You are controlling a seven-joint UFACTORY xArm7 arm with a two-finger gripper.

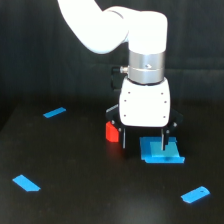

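Note:
My gripper [144, 143] hangs in the right half of the camera view, with its dark fingers spread apart and nothing visible between them. Left of the hand, a red block [111, 131] stands partly hidden behind it. Beside the right finger lies a blue piece [162, 151], with a lighter upper part and a darker blue border; the finger overlaps its top edge in the picture. Whether finger and blue piece touch, I cannot tell.
Blue strips lie on the dark table: one at the back left [55, 112], one at the front left [26, 183] and one at the front right [195, 195]. The left and front middle of the table look bare.

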